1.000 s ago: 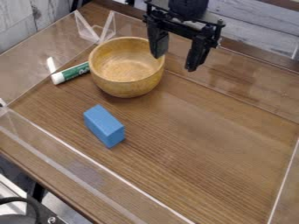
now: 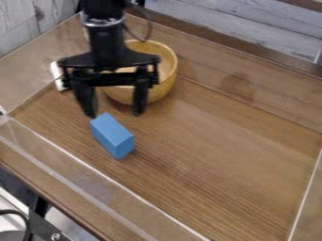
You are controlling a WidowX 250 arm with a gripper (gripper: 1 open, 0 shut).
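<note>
My black gripper (image 2: 116,89) hangs open at the left-centre of the camera view, its two fingers spread low and reaching down toward a blue block (image 2: 112,136) on the wooden table, which sits just below it. A yellow bowl (image 2: 157,66) is behind the gripper, partly hidden by it.
Bare wooden table (image 2: 227,141) fills the right and front, free of objects. At the left, behind the gripper, a small white item is partly hidden. Walls edge the back left, and a dark cable lies at the bottom left corner.
The gripper has moved from the back centre forward and to the left, down to just above the blue block. The block and bowl look unmoved.
</note>
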